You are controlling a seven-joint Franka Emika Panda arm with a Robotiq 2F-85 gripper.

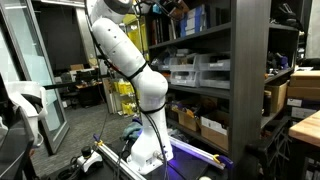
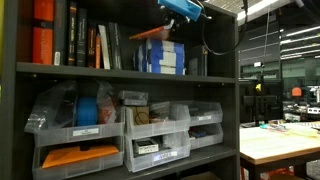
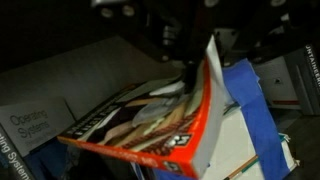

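A book with a red-orange edge and a picture cover fills the middle of the wrist view, tilted. My gripper is shut on its upper end; the fingers are dark and blurred there. In exterior view 2 the same thin red-orange book slants in front of the upper shelf, just below and left of my gripper. Whether the book touches the blue-and-white volumes behind it cannot be told.
Dark and red books stand along the left of the upper shelf. Below are clear plastic bins holding assorted items. In the wrist view, a book marked "Operating System" lies left, with blue-edged volumes on the right.
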